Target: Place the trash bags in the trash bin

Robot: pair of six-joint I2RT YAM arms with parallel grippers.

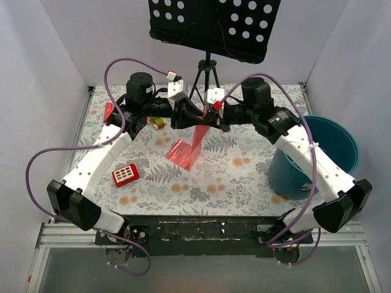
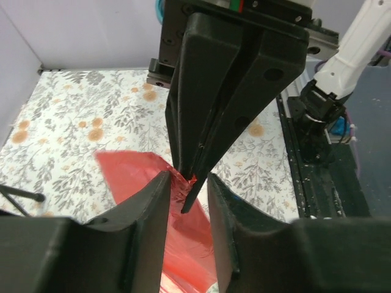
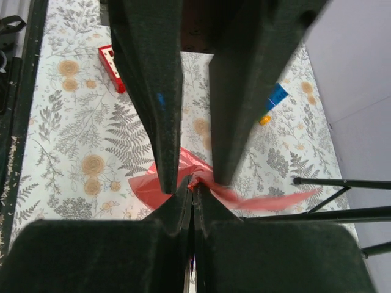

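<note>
A thin translucent red bag [image 1: 181, 154] hangs at mid-table, its lower part spread over the patterned tabletop. My right gripper is shut on its gathered upper part, the tips meeting on the plastic in the right wrist view. Facing it, my left gripper stands open, one finger on each side of the bag and of the right gripper's tips. A gap shows between the left fingers in the left wrist view. To the right stands a teal bin [image 1: 293, 174], its inside partly hidden by the right arm.
A red box with a pale grid [image 1: 125, 175] lies at left front. Behind the left arm are a red item [image 1: 108, 112] and a small yellow-green one [image 1: 157, 121]. A black music stand [image 1: 208, 64] rises at the back. The table's right front is taken up by the teal bin.
</note>
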